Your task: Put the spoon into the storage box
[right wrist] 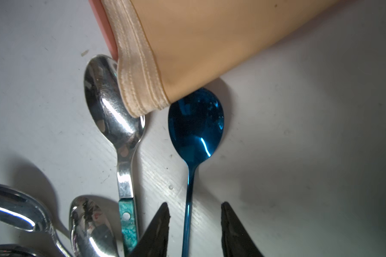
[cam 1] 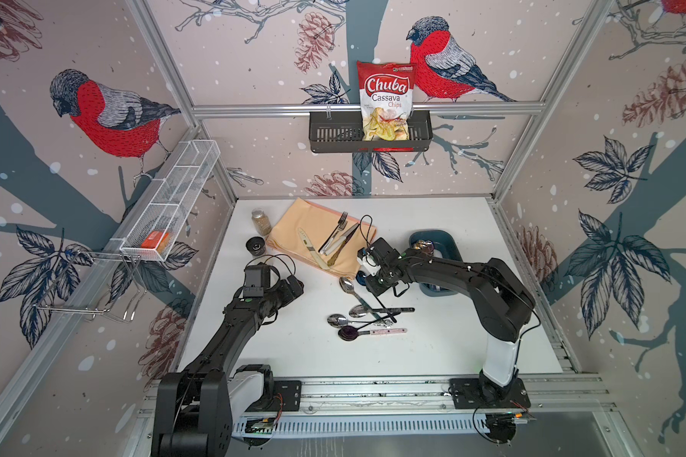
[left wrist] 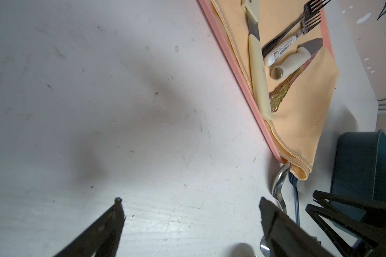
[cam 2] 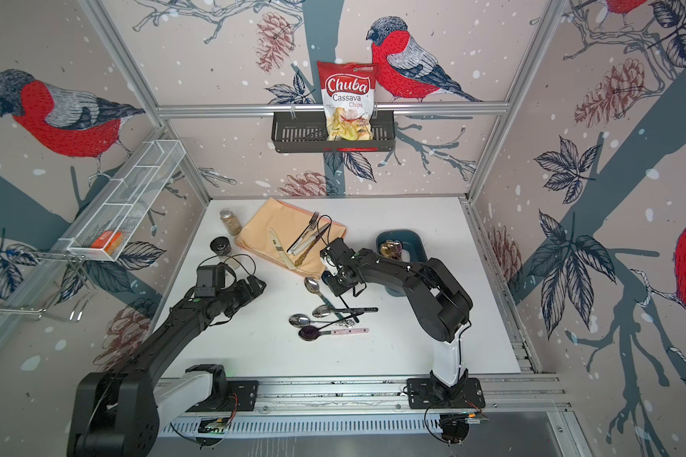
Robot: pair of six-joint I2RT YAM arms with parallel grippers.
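Note:
In the right wrist view a blue metal spoon (right wrist: 196, 124) lies on the white table, its bowl just touching or under the cloth's edge. My right gripper is open, with the spoon's thin handle running between its fingers in that view; neither finger appears to touch it. The storage box (cam 1: 443, 242), dark teal, stands behind the right arm and holds something shiny. Over on the left side of the table, my left gripper hangs open above bare surface, nothing between its fingers.
A spoon with a teal handle (right wrist: 113, 102) lies close left of the blue one. Several other spoons (cam 1: 348, 332) lie nearer the front. Knives and forks rest on an orange cloth (cam 1: 289, 228). A jar (cam 1: 261, 221) and a dark cup (cam 1: 255, 245) stand at left. The front left table is clear.

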